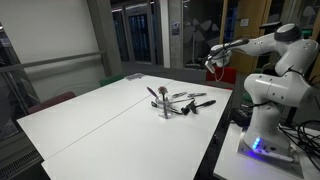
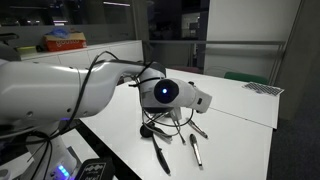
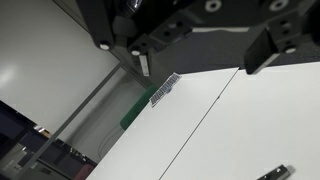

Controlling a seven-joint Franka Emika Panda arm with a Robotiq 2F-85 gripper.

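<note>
My gripper is open in the wrist view, its dark fingers wide apart with nothing between them. Beyond them lies the white table. In exterior view 1 the arm reaches in from the right, and the gripper is raised above the table's right side. A holder with upright utensils stands on the table. Around it lie several dark-handled utensils, among them one with a black handle. In exterior view 2 a dark utensil and a slimmer one lie near the front; the arm hides part of the group.
The left half of the white table is bare. A small patterned card lies by the table edge, near a green chair. One utensil's end shows low in the wrist view. A red chair stands behind the arm.
</note>
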